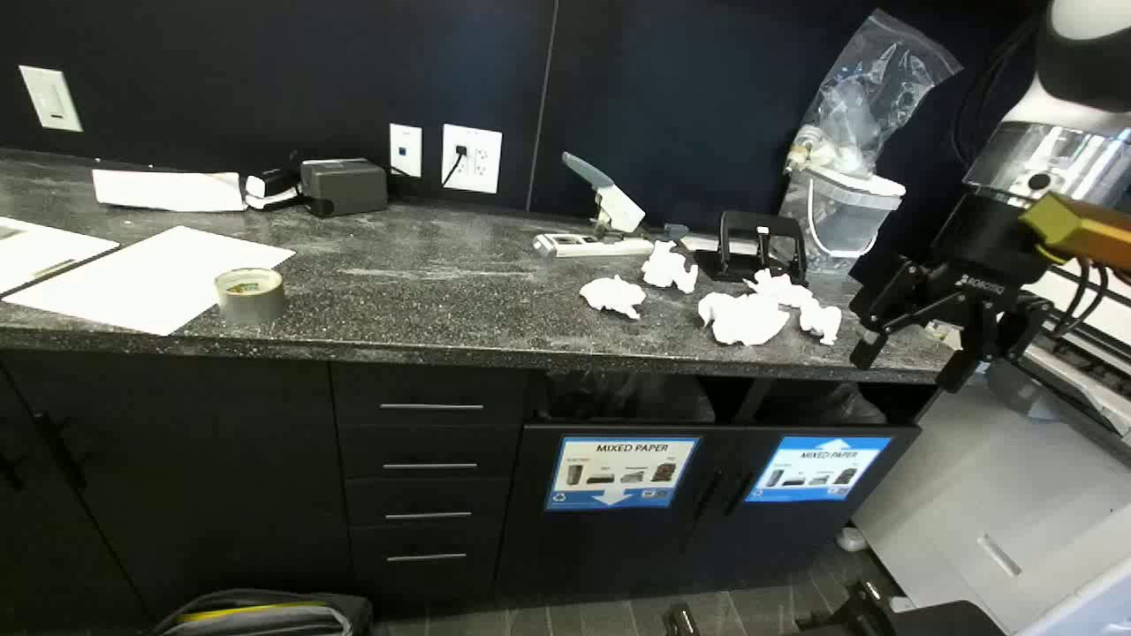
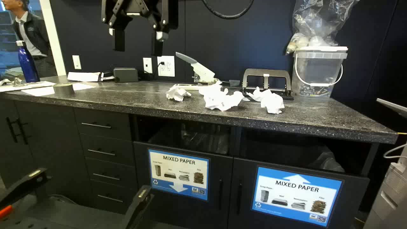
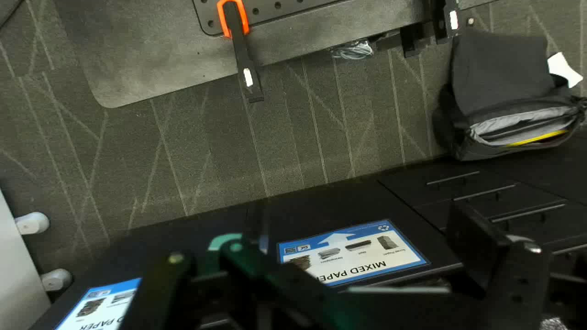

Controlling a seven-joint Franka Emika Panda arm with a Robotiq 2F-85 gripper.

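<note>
Several crumpled white papers lie on the dark speckled counter, among them a paper ball [image 1: 612,296] set apart on the left and a larger paper clump [image 1: 742,317] near the front edge. Below them, two cabinet doors marked MIXED PAPER lean outward, with lined openings behind the left door [image 2: 179,208] and the right door [image 2: 244,168]. My gripper [image 1: 914,360] [image 2: 138,47] is open and empty, held up in the air clear of the papers. The wrist view looks down on the floor and a paper sign [image 3: 352,254]; no crumpled paper shows there.
Behind the papers stand a stapler [image 2: 198,68], a black hole punch [image 2: 267,78] and a clear bucket [image 2: 318,72]. A tape roll [image 1: 250,295] and flat sheets [image 1: 159,276] lie farther left. Mid-counter is bare. A bag [image 3: 506,99] rests on the floor.
</note>
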